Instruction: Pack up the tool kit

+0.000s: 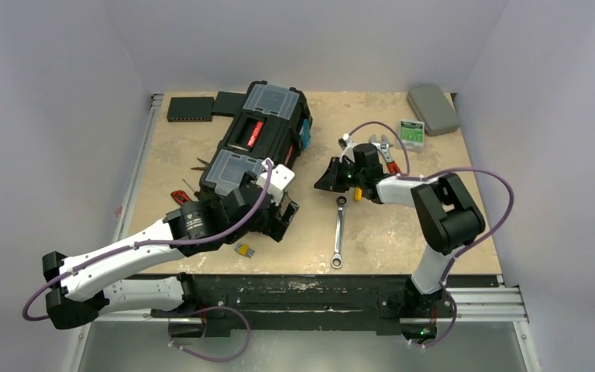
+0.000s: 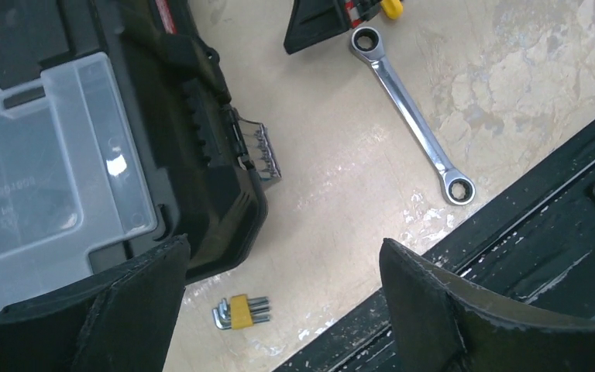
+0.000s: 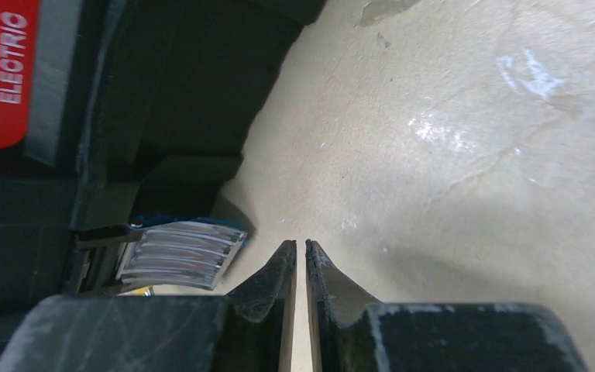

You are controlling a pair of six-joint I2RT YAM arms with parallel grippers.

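Note:
The black toolbox (image 1: 279, 132) with clear lid compartments lies closed at middle left, a clear pack of silver pieces (image 2: 266, 151) sticking out from its side. My left gripper hangs open over the toolbox's near end, nothing between its fingers. My right gripper (image 1: 324, 183) is right of the toolbox, its fingertips close together but slightly apart, empty, above the bare table beside the clear pack. A ratchet wrench (image 1: 338, 232) lies at the front middle, hex keys (image 1: 244, 250) at the front left, and a yellow-handled tool (image 1: 358, 194) under the right arm.
Adjustable wrenches (image 1: 390, 163), a green-filled case (image 1: 411, 136) and a grey case (image 1: 434, 110) lie at right. Black boxes (image 1: 190, 109) stand at back left; red-handled tools (image 1: 180, 197) lie at left. The table's front right is clear.

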